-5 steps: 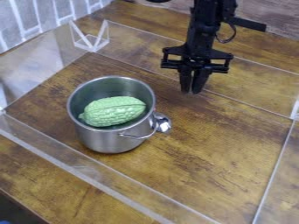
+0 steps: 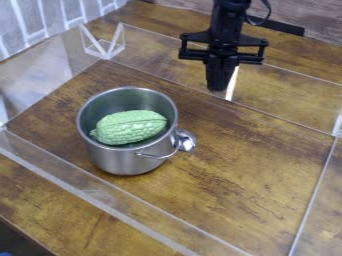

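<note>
My black gripper (image 2: 218, 82) hangs over the back middle of the wooden table, its fingers close together and nothing seen between them. A small pale strip shows just behind its tip; I cannot tell what it is. At the left front stands a steel pot (image 2: 128, 157) with a handle, and a green textured vegetable (image 2: 128, 126) lies inside it. A shiny metal piece (image 2: 186, 141) is at the pot's right side.
Clear plastic walls border the wooden table (image 2: 254, 180) on several sides. A white frame-like piece (image 2: 104, 45) is at the back left. The middle and right of the table are clear.
My gripper has risen and shifted slightly toward the back, uncovering more of the pale strip behind its tip. The pot and the vegetable look unmoved.
</note>
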